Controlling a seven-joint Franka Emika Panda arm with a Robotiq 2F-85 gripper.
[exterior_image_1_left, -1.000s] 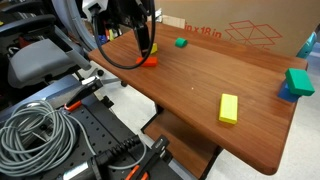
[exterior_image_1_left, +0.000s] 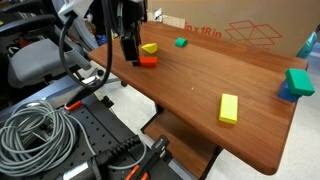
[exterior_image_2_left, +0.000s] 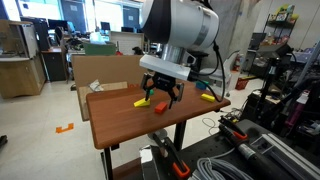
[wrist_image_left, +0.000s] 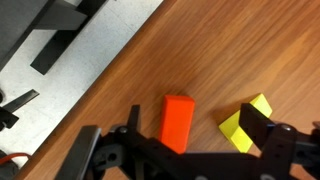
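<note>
A red block (exterior_image_1_left: 148, 62) lies on the wooden table near its left edge, with a yellow block (exterior_image_1_left: 150, 47) just behind it. In the wrist view, the red block (wrist_image_left: 176, 122) shows between the fingers' directions, lower middle, and the yellow block (wrist_image_left: 246, 124) is to its right, partly covered by the right finger (wrist_image_left: 262, 132). Open and empty, my gripper hangs above the table. From exterior view 1 the gripper (exterior_image_1_left: 131, 52) appears just left of the red block. The exact height above it is hard to judge.
A small green block (exterior_image_1_left: 181, 42) lies toward the back. Another yellow block (exterior_image_1_left: 228, 108) rests near the front edge, and a green block (exterior_image_1_left: 298, 78) sits over a blue one (exterior_image_1_left: 288, 94) at the right. The table's middle is clear.
In exterior view 1 my arm and gripper have shifted leftward, uncovering more of the yellow block behind the red one. The blocks appear unmoved.
</note>
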